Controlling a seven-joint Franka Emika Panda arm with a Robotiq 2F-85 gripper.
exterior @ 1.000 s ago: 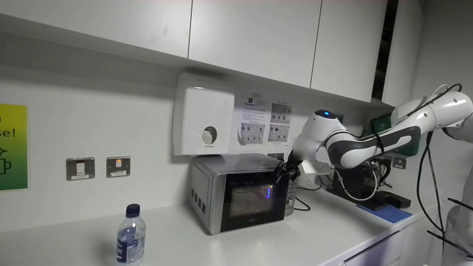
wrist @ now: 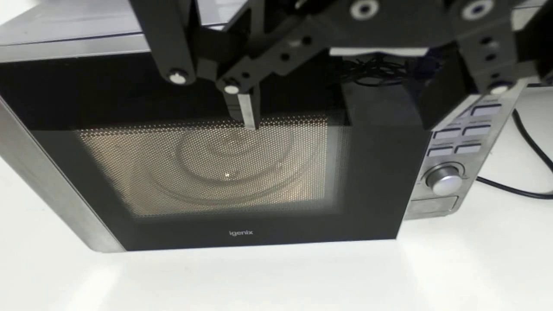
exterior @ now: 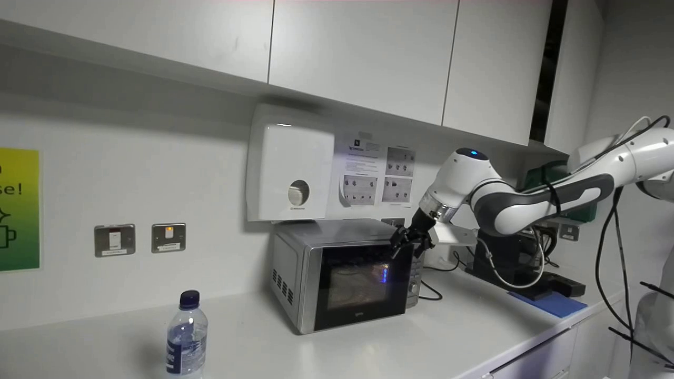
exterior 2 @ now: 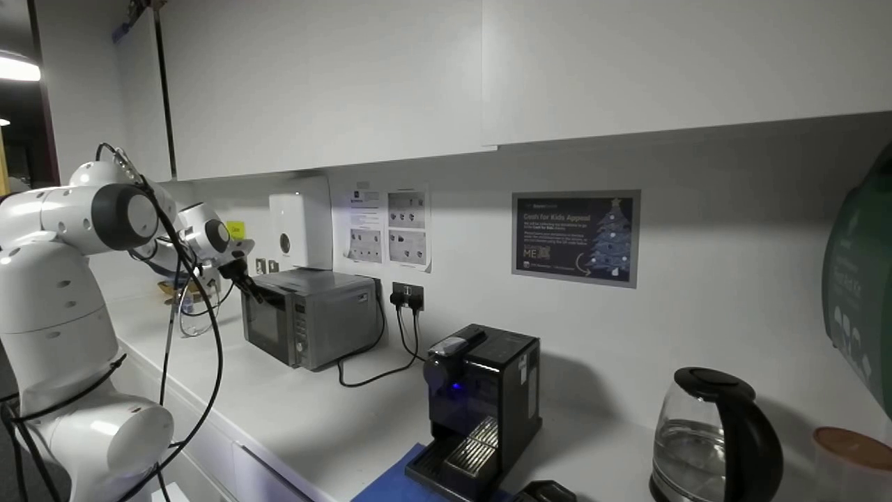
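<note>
The silver and black microwave [exterior: 361, 287] stands on the counter against the wall, its door slightly ajar and its window [wrist: 228, 171] faintly lit inside. My gripper is in front of the upper part of the door, its fingers spread wide and nothing between them. One finger [wrist: 249, 111] shows over the window's top edge, the other near the button panel [wrist: 461, 132] on the right. Below those buttons sits a round silver knob [wrist: 444, 180]. Whether a fingertip touches the door, I cannot tell.
A water bottle [exterior: 187, 341] stands left of the microwave. To its right are a coffee machine [exterior 2: 489, 401] on a blue mat [exterior 2: 389, 477] and a glass kettle [exterior 2: 694, 443]. Cables [exterior 2: 376, 381] run behind. Wall cabinets [exterior: 360, 57] hang overhead; the counter in front is clear.
The arm and wrist have shifted slightly and changed angle, with the forearm a little farther right in exterior view 1. The gripper stays near the microwave's upper right; the microwave has not moved.
</note>
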